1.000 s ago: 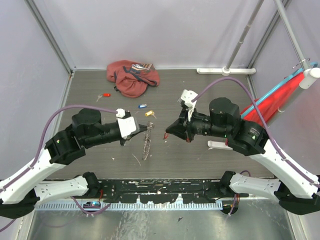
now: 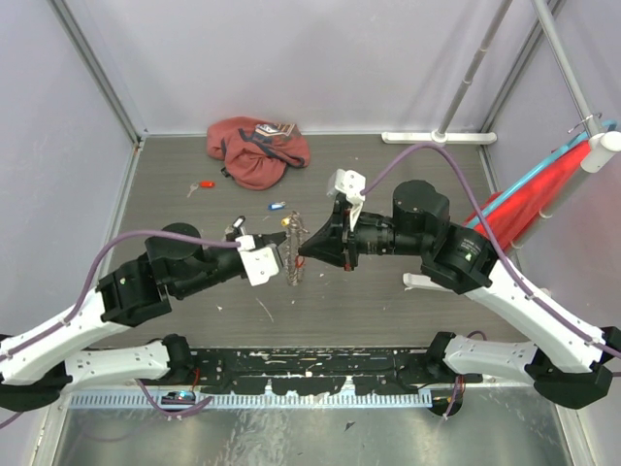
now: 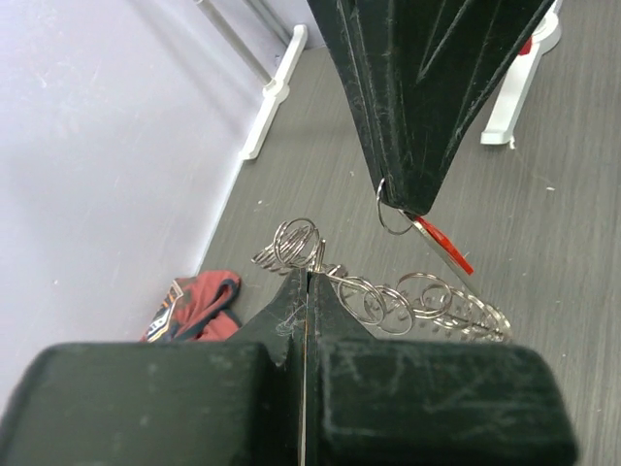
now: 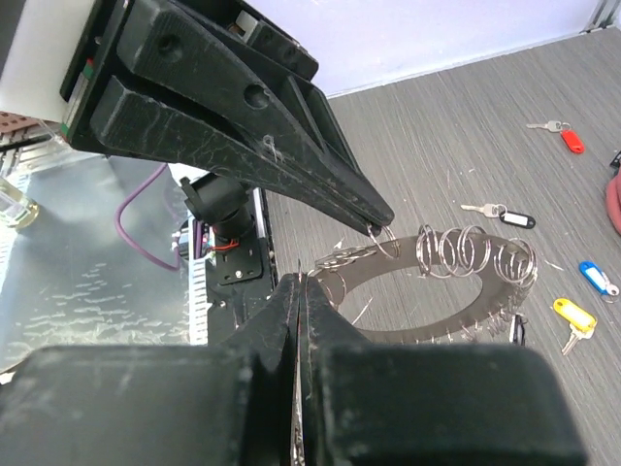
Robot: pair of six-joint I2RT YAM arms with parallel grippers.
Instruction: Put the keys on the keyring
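The keyring, a metal loop strung with many small coiled rings, hangs between my two arms. In the left wrist view, its coils pass between the closed fingertips of my left gripper; from the other side it shows as a wide loop. My right gripper is shut on the small ring of a key with a red tag, dangling just beyond the coils. Whether that small ring touches the keyring cannot be told. Seen up close, my right gripper's tips lie near the loop's left end.
Other loose tagged keys lie on the floor: red tag, black tag, blue tag, yellow tag. A folded red cloth sits at the back. Floor on the right, before the white pole base, is clear.
My right gripper has moved left toward the keyring, bringing the red-tagged key close to it. My left gripper has shifted slightly right and rotated, and the keyring has swung and turned.
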